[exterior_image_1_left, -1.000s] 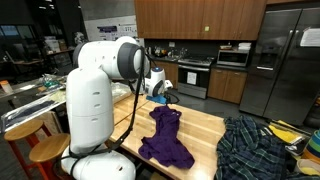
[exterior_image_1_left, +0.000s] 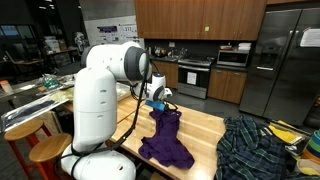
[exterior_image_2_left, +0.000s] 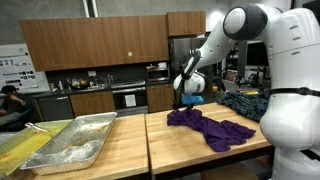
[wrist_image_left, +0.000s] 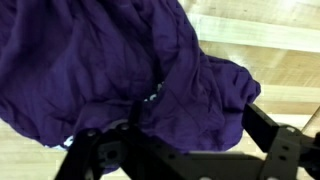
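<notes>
A purple cloth (exterior_image_1_left: 167, 145) lies rumpled and spread along the wooden table (exterior_image_1_left: 205, 128). In the second exterior view the same cloth (exterior_image_2_left: 222, 132) bunches up toward its far end, below the arm. My gripper (exterior_image_1_left: 160, 104) hangs over that far end. From the wrist, folds of the purple cloth (wrist_image_left: 185, 90) fill much of the view, and the gripper stands open above them. Its fingers are wide apart; nothing appears gripped between them. Whether the fingertips touch the fabric, I cannot tell.
A dark cloth heap (exterior_image_1_left: 248, 150) lies at the table's right side in the first exterior view. A foil-like tray (exterior_image_2_left: 72, 140) sits to the left in the second. Bare tabletop surrounds the purple cloth. Stools (exterior_image_1_left: 45, 148) stand beside the table.
My gripper has come down a little toward the far end of the purple cloth. The cloth's outline looks about the same.
</notes>
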